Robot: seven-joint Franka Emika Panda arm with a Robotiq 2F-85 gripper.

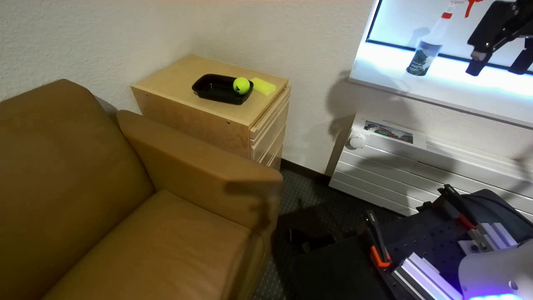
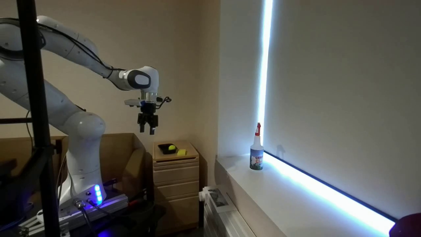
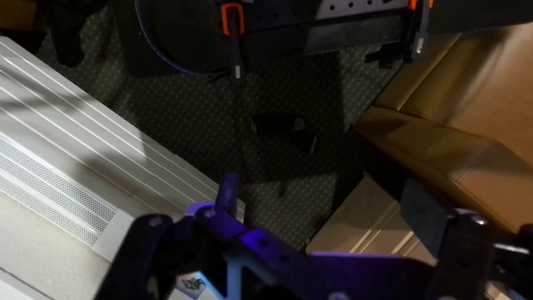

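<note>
My gripper hangs in the air, pointing down, with its fingers apart and nothing between them. At the upper right of exterior view 1, both fingertips show. In the wrist view the open gripper is above the floor. A black tray sits on the wooden cabinet, and a yellow-green tennis ball rests at the tray's right end. Beside the tray lies a yellow sponge-like block. On the windowsill stands a spray bottle with a red nozzle, apart from my gripper.
A brown sofa stands against the cabinet. Below the windowsill is a white radiator with a picture card on it. Clamps stick up from the black base table. Free air surrounds the gripper.
</note>
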